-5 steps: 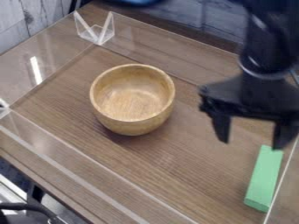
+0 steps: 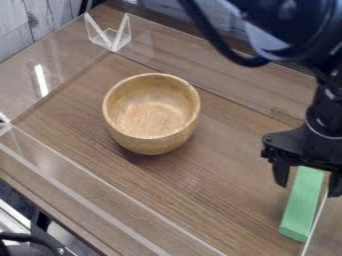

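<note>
My gripper [image 2: 305, 168] is open at the right of the view, its dark fingers pointing down at the upper end of a mint-green bar [image 2: 301, 210]. The bar lies lengthwise on the wooden table near the right edge. I cannot tell whether the fingers touch it.
A wooden bowl [image 2: 151, 135] stands left of centre. A clear angular object [image 2: 110, 30] is at the upper left. The table [image 2: 187, 205] is bare between bowl and bar, and its front edge runs along the lower left.
My gripper has moved right and down, from between the bowl and the bar to over the bar's upper end. The bowl and bar look unmoved.
</note>
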